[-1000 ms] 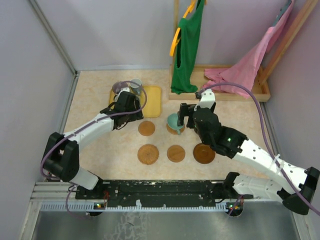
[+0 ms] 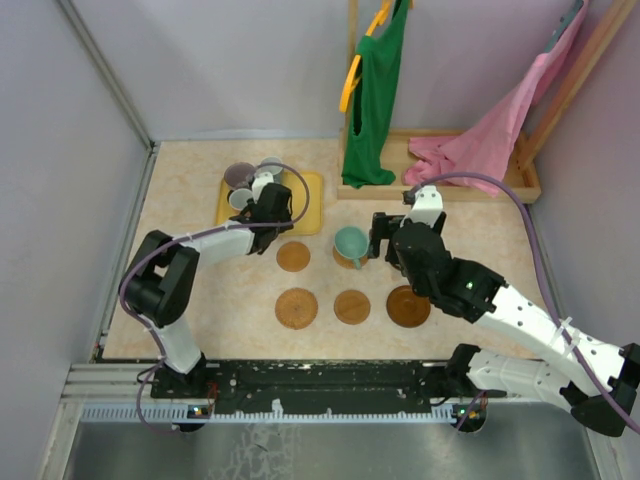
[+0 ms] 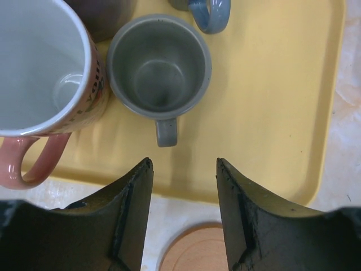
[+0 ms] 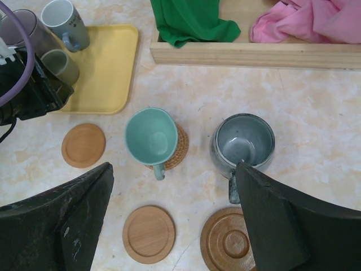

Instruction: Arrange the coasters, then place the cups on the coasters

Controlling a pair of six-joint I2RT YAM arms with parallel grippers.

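Observation:
A small grey cup [image 3: 158, 68] sits upright in the yellow tray [image 3: 271, 113], its handle pointing toward my left gripper. That gripper is partly open just short of the handle, nothing between its fingers. In the right wrist view a teal cup [image 4: 151, 135] rests on a woven coaster [image 4: 181, 148]. To its right stands a dark grey mug [image 4: 243, 141], behind a dark brown wooden coaster [image 4: 217, 240]. Two plain round coasters, one near the tray [image 4: 83, 145] and one in front [image 4: 149, 234], are bare. Wide open and empty, my right gripper hovers over this area.
A white mug with a red handle [image 3: 45, 73] stands close against the grey cup's left. A blue-grey mug [image 4: 66, 23] and a purple mug [image 2: 239, 175] are also at the tray. Behind on the right is a wooden rack [image 4: 242, 55] with green and pink cloth.
My left gripper has shifted to the right over the tray, uncovering a white mug on its left. The right gripper has moved slightly right and toward the front, showing more of the teal cup.

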